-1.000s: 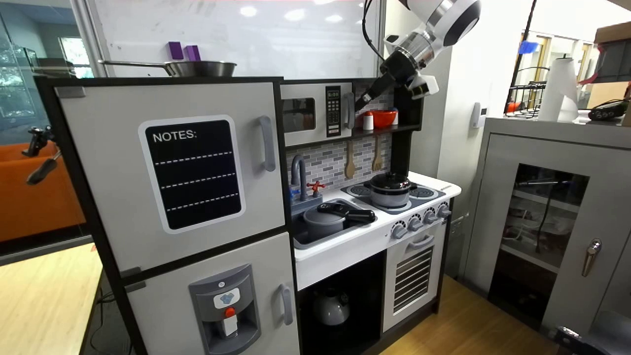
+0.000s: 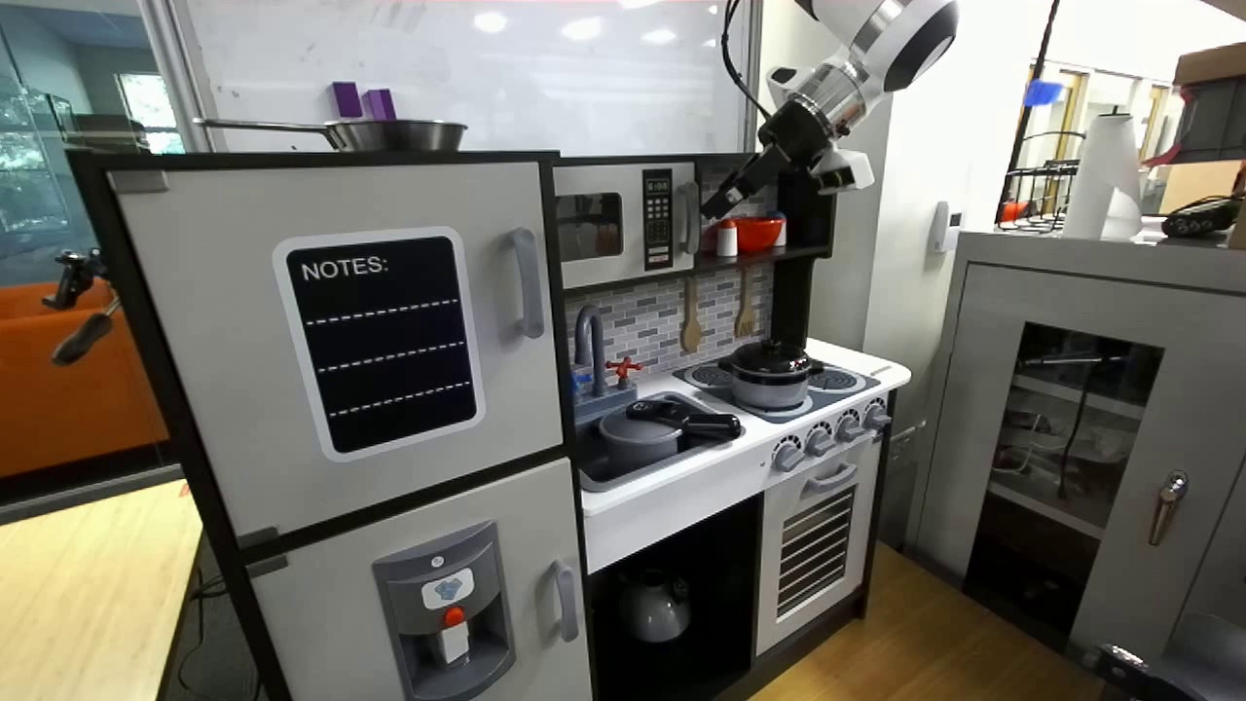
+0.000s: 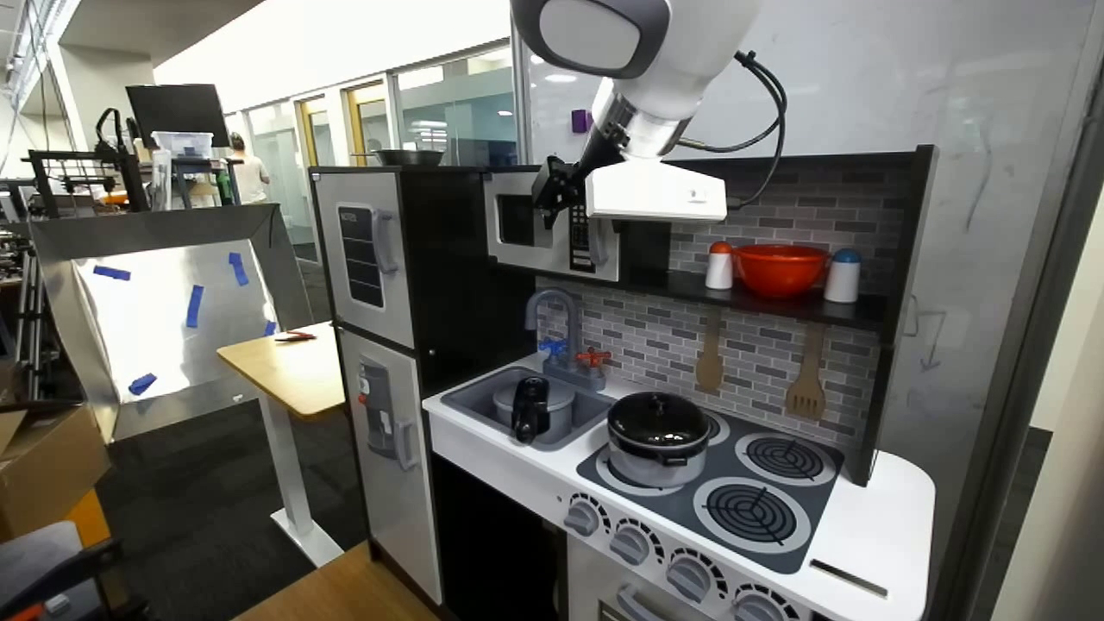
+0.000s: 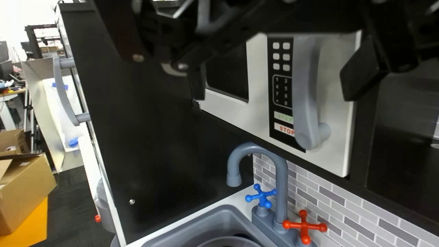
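My gripper is open, its two black fingers [image 4: 198, 80] spread wide with no object held between them. Seen from the wrist, the grey vertical handle [image 4: 305, 94] of the toy microwave lies within the span of the fingers, nearer the right one. The microwave [image 3: 510, 254] is white with a dark window and a black keypad, and its door is shut. In exterior view 1 the fingertips are near the handle [image 2: 691, 218] on its right side; whether they touch it cannot be told.
Right of the microwave, a shelf [image 3: 678, 279] carries a red bowl [image 3: 778, 271] and two shakers. Below are the faucet [image 4: 281, 185], a pot in the sink [image 3: 559, 409] and a lidded pot [image 3: 659, 438] on the stove. A pan [image 2: 403, 135] rests atop the fridge.
The arm and gripper have shifted slightly to the right in exterior view 1. The microwave, pots and shelf items look unmoved.
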